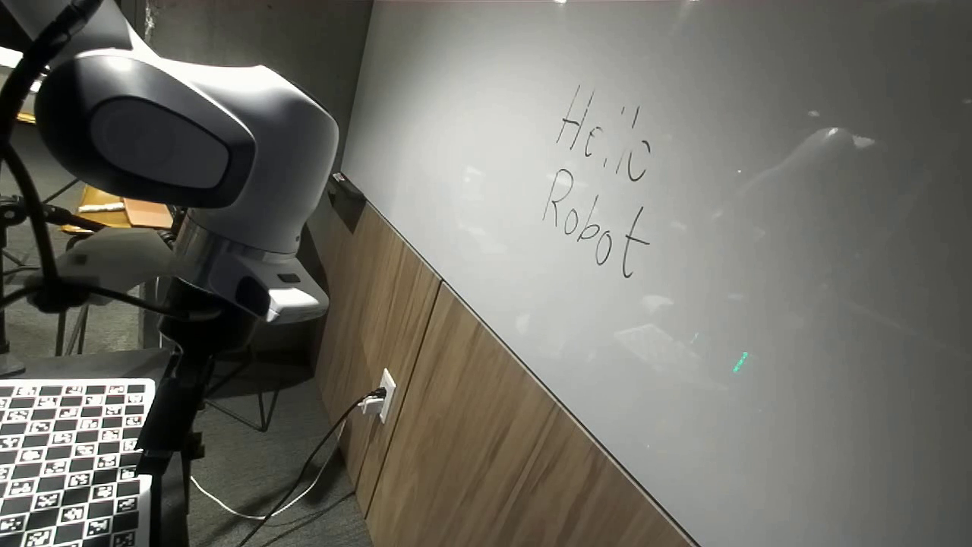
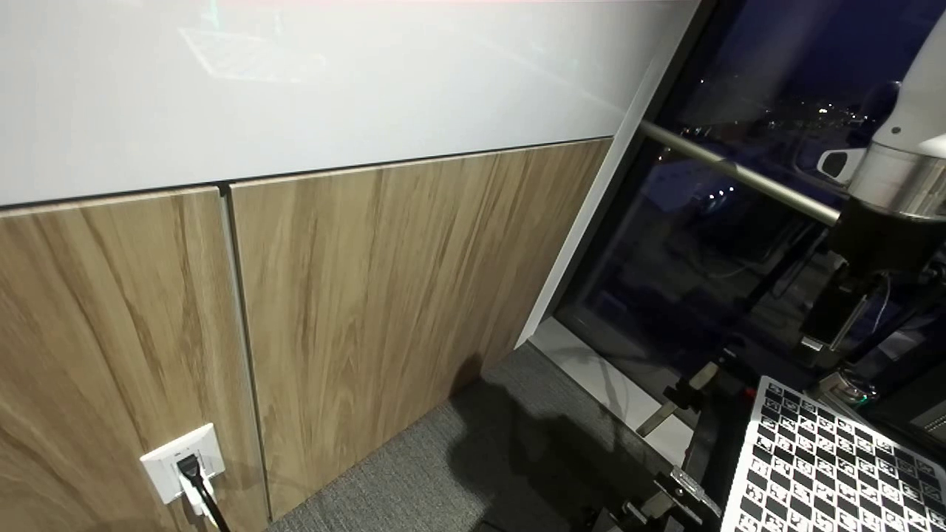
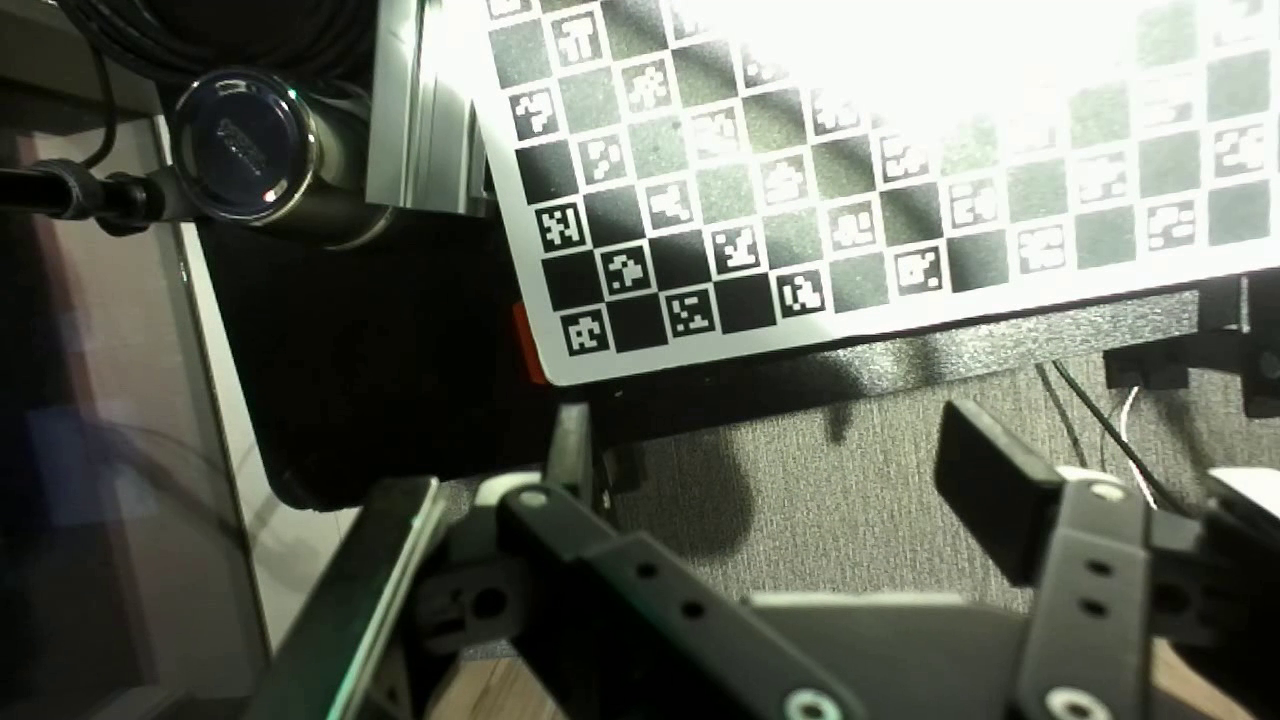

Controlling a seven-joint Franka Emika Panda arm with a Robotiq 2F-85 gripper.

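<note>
In the wrist view my gripper stands open, its dark fingers wide apart and nothing between them. Below it lie grey carpet and the edge of a black table. The whiteboard fills the right of exterior view 1. On it the handwritten words "Hello Robot" show in thin dark strokes, with parts of "Hello" broken or faint. My arm hangs to the left, clear of the board, with the gripper pointing down by the table. A black eraser-like object sits at the board's far lower corner.
A checkered marker board lies on the table, with a round metal can-like object nearby. Wood panels run under the whiteboard. Cables leave a wall outlet. A dark window borders the right side.
</note>
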